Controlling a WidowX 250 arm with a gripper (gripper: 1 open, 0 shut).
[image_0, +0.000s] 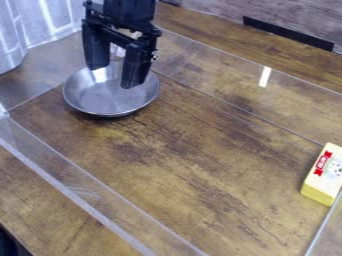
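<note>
My black gripper (116, 66) hangs over the back part of a round metal bowl (114, 98) at the upper left, its fingers apart. I see nothing held between them. The gripper and arm hide part of the bowl's far side and whatever may lie there.
A yellow box (321, 176) with a red label lies at the right edge. A white curtain hangs at the top left. The middle and front of the wooden table (187, 180) are clear. Clear strips run along the left and right edges.
</note>
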